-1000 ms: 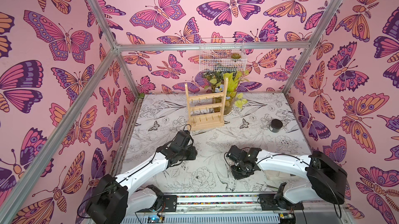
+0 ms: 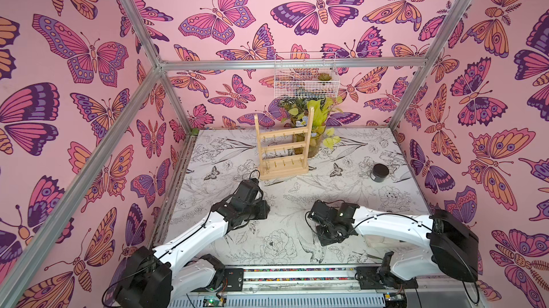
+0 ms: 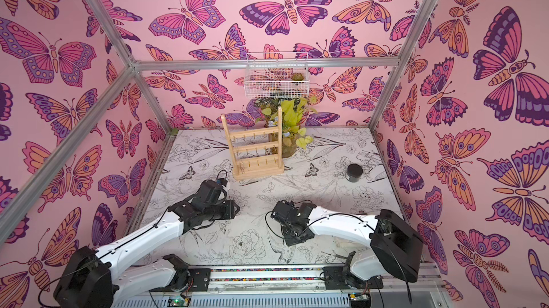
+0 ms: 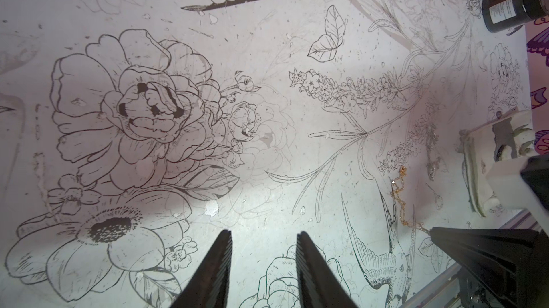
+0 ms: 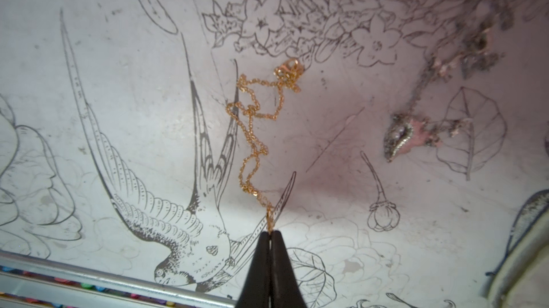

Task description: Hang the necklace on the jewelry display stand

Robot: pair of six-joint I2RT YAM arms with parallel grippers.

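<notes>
A gold chain necklace (image 5: 251,136) stretches up the right wrist view, mostly lying on the table with its pendant end (image 5: 290,72) bunched at the far end. My right gripper is shut on the chain's near end. In the left wrist view the same gold necklace (image 4: 402,199) runs to the dark right fingers (image 4: 486,253). My left gripper stands open over bare table, nothing between its fingers. The wooden jewelry stand (image 2: 284,159), with rungs between two posts, stands upright at the back centre, beyond both arms.
A silver necklace with a pink piece (image 5: 409,136) lies right of the gold one. A black jar (image 2: 379,172) stands at the back right. Behind the stand is a potted plant (image 2: 320,122). A pale block (image 4: 494,153) sits near the right arm. The table centre is clear.
The left gripper has shifted slightly and stays open.
</notes>
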